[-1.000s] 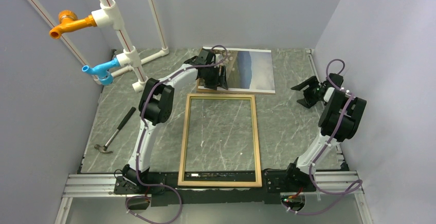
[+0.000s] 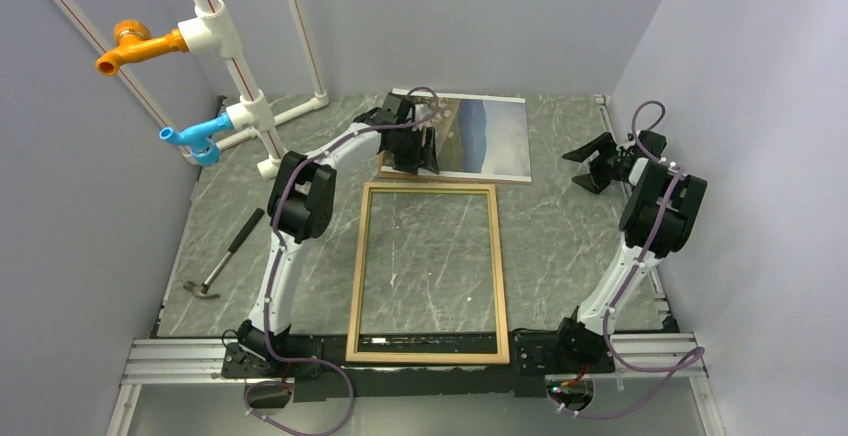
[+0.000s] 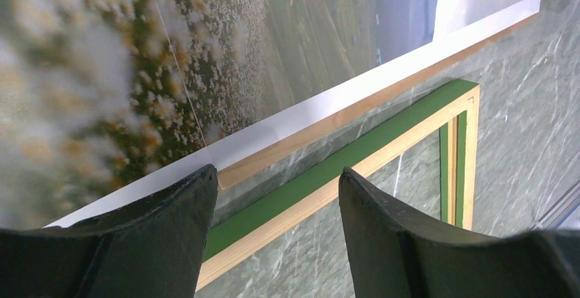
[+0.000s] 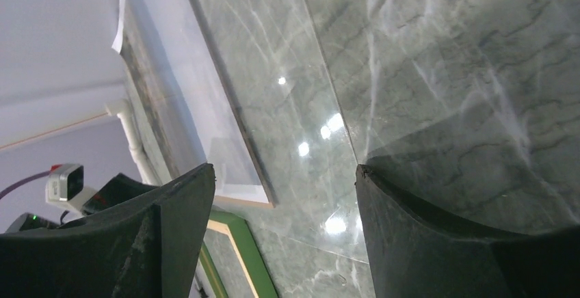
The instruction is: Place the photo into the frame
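The photo [image 2: 500, 141], a flowery landscape with a white border, lies flat on a brown backing board [image 3: 294, 142] at the back. Over its right part and the bare table stretches a clear sheet [image 4: 308, 106]. Its thin left edge [image 3: 172, 55] crosses the photo. My left gripper [image 2: 418, 156] is open above the photo's left part, one fingertip by that edge. Far right, my right gripper [image 2: 572, 168] stands open low over the table, one fingertip at the sheet's right edge. In front of the photo lies the empty wooden frame [image 2: 496, 276], green along its sides.
A hammer [image 2: 222, 261] rests on the left of the table. White pipes with an orange tap [image 2: 140, 48] and a blue tap [image 2: 197, 139] rise at the back left. Table space right of the frame is clear apart from the right arm.
My right gripper has moved toward the back. The photo with its board has shifted slightly left, and my left gripper has moved slightly left too.
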